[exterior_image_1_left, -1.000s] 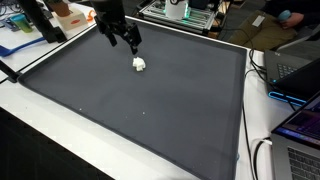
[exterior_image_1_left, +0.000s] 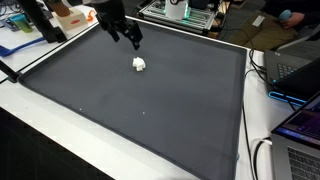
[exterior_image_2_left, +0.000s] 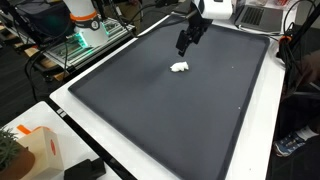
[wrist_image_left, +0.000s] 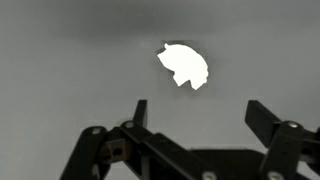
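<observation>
A small white piece with a jagged outline (wrist_image_left: 186, 65) lies on the dark grey mat, in the upper middle of the wrist view. The same white piece (exterior_image_1_left: 138, 64) shows near the back of the mat in the first exterior view, and as a white piece (exterior_image_2_left: 180, 67) in the second. My gripper is open, its two black fingertips wide apart at the bottom of the wrist view with bare mat between them. From outside, the gripper (exterior_image_1_left: 125, 42) hangs over the mat just behind the white piece, apart from it.
Around the piece the grey mat (exterior_image_1_left: 150, 115) is clear. Laptops (exterior_image_1_left: 298, 135) and cables lie beyond its right edge in the first exterior view. A potted plant (exterior_image_2_left: 12, 155) stands at the lower left of the second.
My gripper has shifted slightly right over the mat in the first exterior view. The white piece has stayed in place.
</observation>
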